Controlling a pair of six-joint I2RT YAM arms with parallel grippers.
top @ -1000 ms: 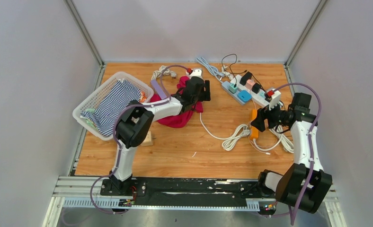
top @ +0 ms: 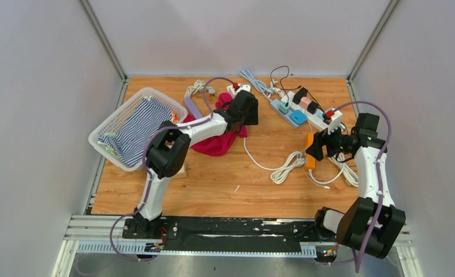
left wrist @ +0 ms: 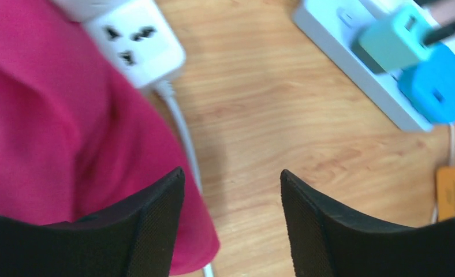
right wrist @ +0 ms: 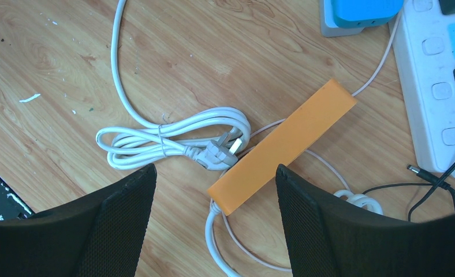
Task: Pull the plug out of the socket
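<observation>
A blue power strip and a white strip hold plugs at back right. A teal plug and blue plug sit in the blue strip. My left gripper hovers over red cloth beside a white socket block, left of the strips, fingers apart with nothing visible between them. My right gripper stands open above an orange bar and a coiled white cable with a loose plug.
A white basket of clothes is at left, with a purple bar to its right. Several cables lie around the strips. The front middle of the wooden table is mostly clear.
My left gripper has shifted slightly right and toward the back over the last second. The right arm and the objects look unchanged.
</observation>
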